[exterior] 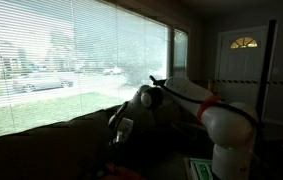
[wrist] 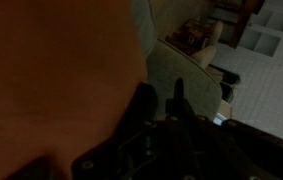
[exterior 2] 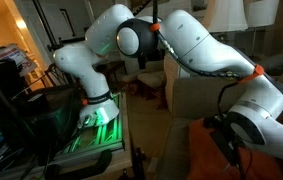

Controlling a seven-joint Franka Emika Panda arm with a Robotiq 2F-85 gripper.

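A large orange-red cushion [exterior 2: 209, 150] lies on the sofa seat in exterior view 2, and its cloth [wrist: 56, 75] fills the left of the wrist view. My gripper [exterior 2: 221, 118] reaches down at the cushion's upper edge, below the white wrist of the arm. In the wrist view, a dark finger [wrist: 138, 108] presses against the cloth's edge. The gripper appears shut beside the cushion, although darkness hides most of it. Only a dim red patch of the cushion [exterior: 121, 172] shows low in exterior view 1.
The grey sofa [exterior 2: 181, 98] surrounds the cushion, with its back along the window [exterior: 71, 60]. Lamps with pale shades [exterior 2: 223, 18] stand behind it. A low bench [exterior 2: 81, 150] carries the arm's base on the left. Lighting is dim.
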